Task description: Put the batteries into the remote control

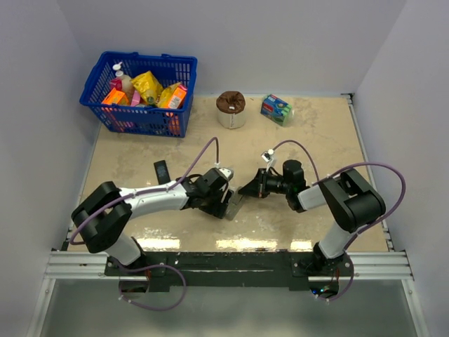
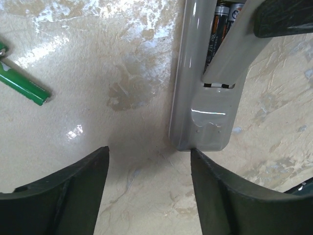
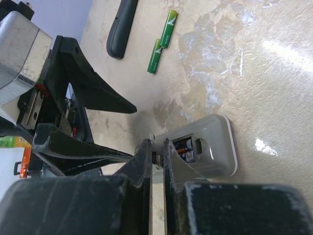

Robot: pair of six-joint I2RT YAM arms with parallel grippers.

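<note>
The grey remote control [image 2: 210,110] lies back up on the table with its battery compartment open, dark batteries [image 2: 216,36] inside. Over the compartment, a tilted grey strip [image 2: 234,54] that looks like the battery cover meets the black finger [image 2: 288,19] of my right gripper. My right gripper is shut right above the compartment; what its fingers pinch is mostly hidden. At the near end of the remote, my left gripper stands part open, nothing between its fingers. In the top view the grippers largely cover the remote [image 1: 233,208].
Two green batteries [image 3: 168,29] lie loose on the table, close to a black object [image 3: 122,29]. Toward the back stand a blue basket [image 1: 133,119] of goods, a brown-topped canister [image 1: 231,110] and a blue-green box [image 1: 276,109]. The table's right side is clear.
</note>
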